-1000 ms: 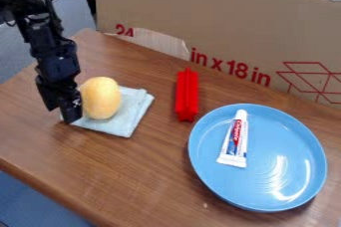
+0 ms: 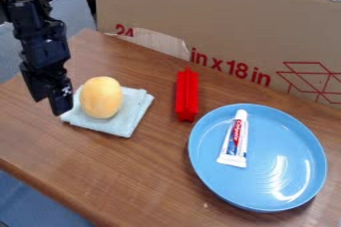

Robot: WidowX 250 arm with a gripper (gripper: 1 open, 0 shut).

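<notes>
The black gripper is low at the left of the table, just left of a pale yellow round object that rests on a folded light blue cloth. Its fingertips point down near the cloth's left edge; whether they are apart or closed is unclear. A red elongated object lies in the middle. A blue plate on the right holds a white toothpaste tube.
A cardboard box spans the back of the wooden table. The front middle of the table is clear. The table's edge runs along the lower left.
The gripper has shifted a little leftward and up, slightly away from the round object and cloth. The objects on the table look unchanged.
</notes>
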